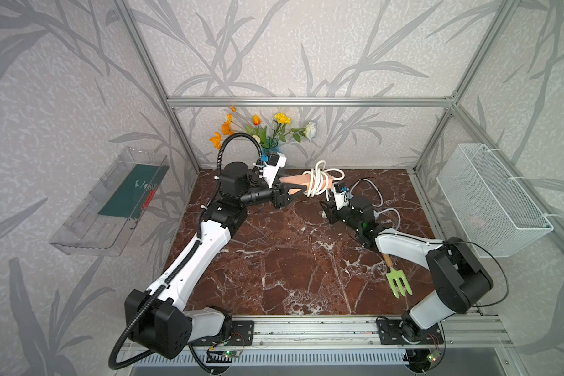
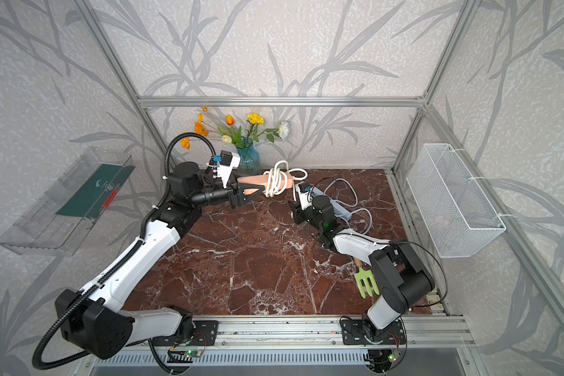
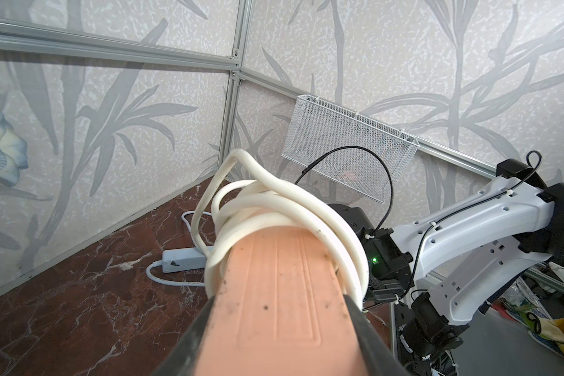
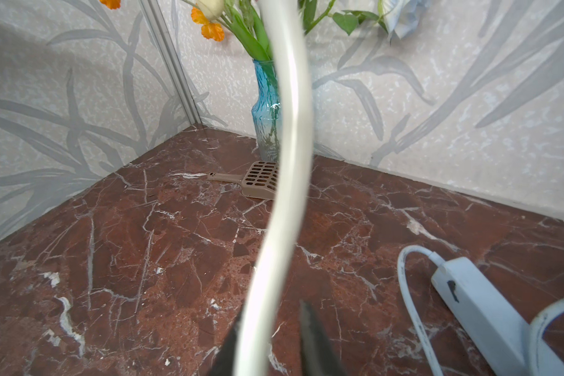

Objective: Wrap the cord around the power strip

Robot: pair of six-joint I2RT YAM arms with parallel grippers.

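My left gripper (image 1: 288, 191) is shut on the salmon power strip (image 3: 275, 294), holding it aloft with loose loops of white cord (image 3: 313, 222) around its far part. A strand of the cord (image 4: 288, 156) hangs past that end, blurred and close up in the right wrist view. My right gripper (image 1: 329, 210) is below and right of the wrapped strip, at that hanging strand. Its fingertips are blurred; whether they grip the cord is unclear.
A pale blue-grey strip (image 4: 482, 313) with cable lies behind the right arm. A flower vase (image 4: 265, 125) and brown slotted scoop (image 4: 257, 185) stand at the back. A green fork (image 1: 398, 282) lies front right. The middle front is clear.
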